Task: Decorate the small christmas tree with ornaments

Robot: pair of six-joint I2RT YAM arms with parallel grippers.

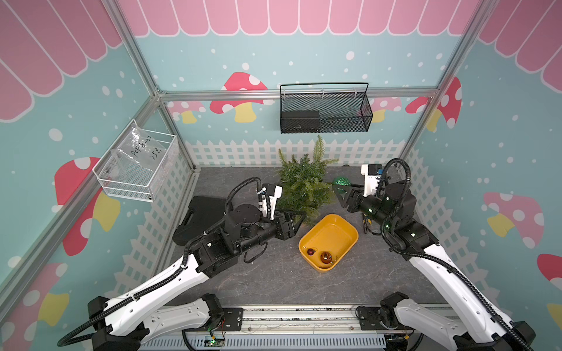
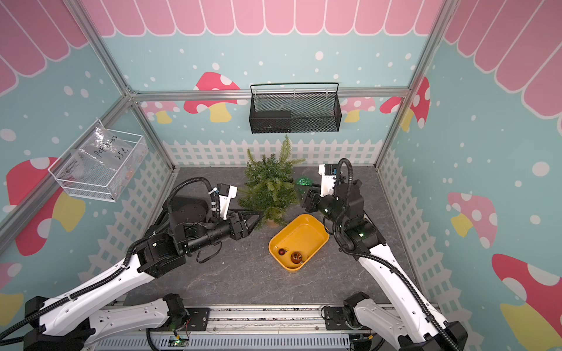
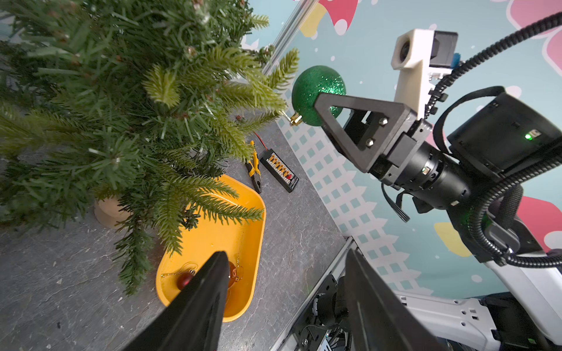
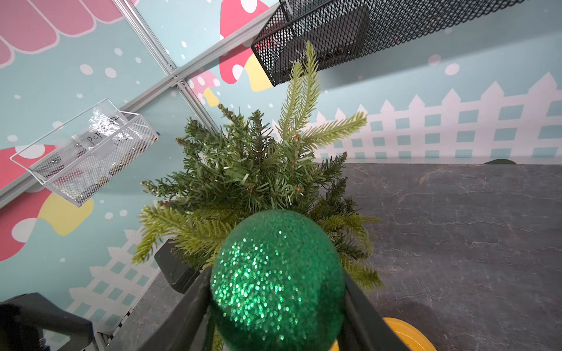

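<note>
The small green christmas tree [image 1: 305,181] stands at the back centre. My right gripper [image 1: 345,193] is shut on a green glitter bauble, held just right of the tree's branches; in the left wrist view its gold cap faces the tree. My left gripper is at the tree's front left, its fingers apart with nothing between them. A yellow tray [image 1: 336,231] lies in front of the tree, holding a dark red bauble [image 1: 310,251] and an amber bauble [image 1: 326,257].
A black case [image 1: 196,222] lies at the left. Pliers [image 3: 253,169] and a black strip [image 3: 279,169] lie right of the tree. A black mesh basket [image 1: 345,111] and a white one [image 1: 134,181] hang on the walls. The front table is mostly clear.
</note>
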